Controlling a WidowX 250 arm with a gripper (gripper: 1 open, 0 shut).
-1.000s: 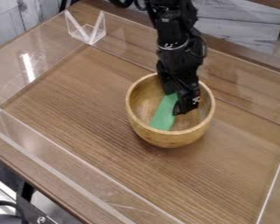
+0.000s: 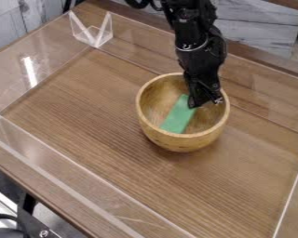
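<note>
A round yellow-tan bowl (image 2: 177, 139) sits on the wooden table with a flat green object (image 2: 181, 115) lying inside it. My black gripper (image 2: 210, 97) is at the upper right inside edge of the bowl, above the right end of the green object. It looks shut, with nothing visible between its fingers, though the tips are dark and small.
A clear plastic or wire holder (image 2: 92, 28) stands at the back left. The wooden table (image 2: 77, 158) is bare on the left and in front of the bowl. A black cable runs at the lower left edge.
The arm's lower part has shifted slightly up and right, showing more of the green object. The bowl stays about where it was.
</note>
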